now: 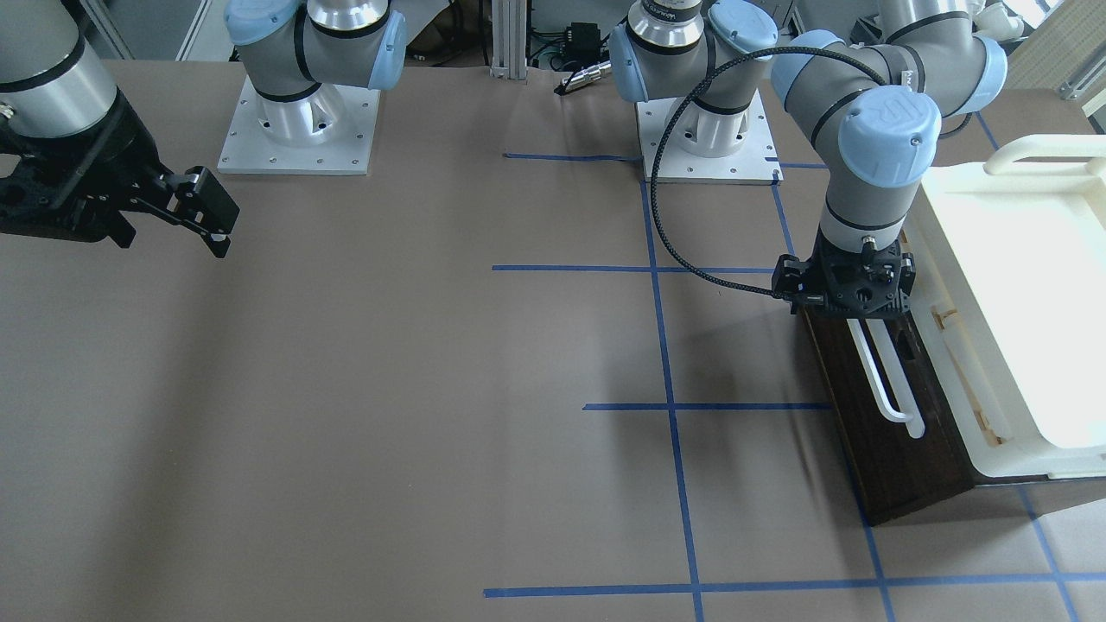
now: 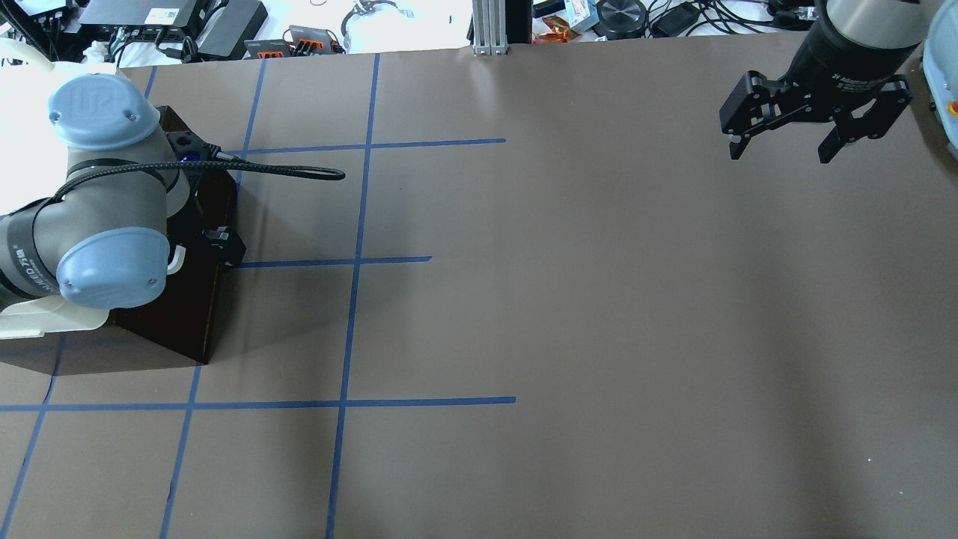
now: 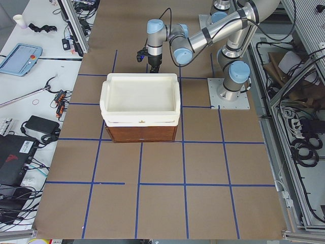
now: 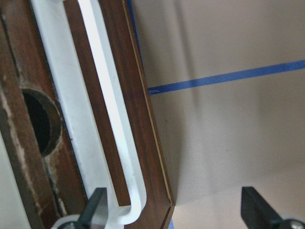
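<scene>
My gripper (image 1: 842,295) hangs beside a dark wooden box (image 1: 881,466) with a white bar handle (image 1: 902,415) on its side and a white tray (image 3: 140,96) on top. In the left wrist view the handle (image 4: 119,124) runs along the wood next to a round hole (image 4: 40,119). The gripper is open, its two fingertips wide apart at the bottom of that view, the left one over the handle's near end and the right one over bare table. Nothing shows between them apart from the handle's edge, box and table below.
A second arm's black gripper (image 2: 813,117) stands at the other side of the table. The taped table (image 1: 435,363) between the box and that arm is clear.
</scene>
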